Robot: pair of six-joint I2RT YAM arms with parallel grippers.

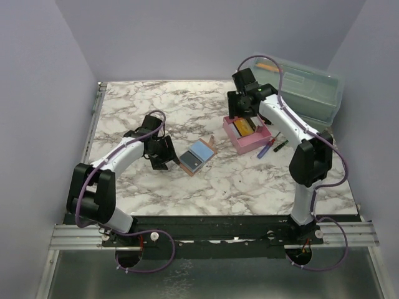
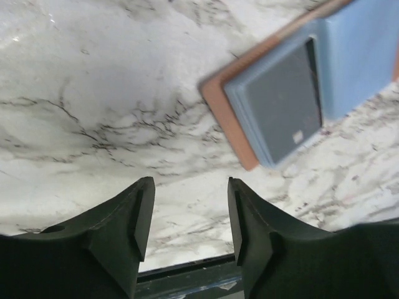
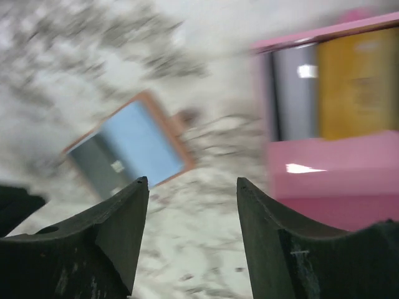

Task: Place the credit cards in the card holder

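The card holder (image 1: 197, 156) lies opened out on the marble top, brown at its edges with a blue inner side (image 3: 134, 134). One half bears a dark grey panel (image 2: 283, 103) with a small pale square; whether that is a card cannot be told. Just left of the holder, my left gripper is open and empty, its fingers apart from the brown edge. A pink box (image 1: 252, 142) holds a grey card (image 3: 296, 93) and a yellow one (image 3: 352, 87) side by side. Over this box's left part hangs my right gripper, open with nothing in it.
Behind the pink box stands a large translucent green case (image 1: 293, 84). A blue pen-like object (image 1: 267, 147) and a dark one (image 1: 280, 145) lie right of the box. The tabletop in front of the holder is bare.
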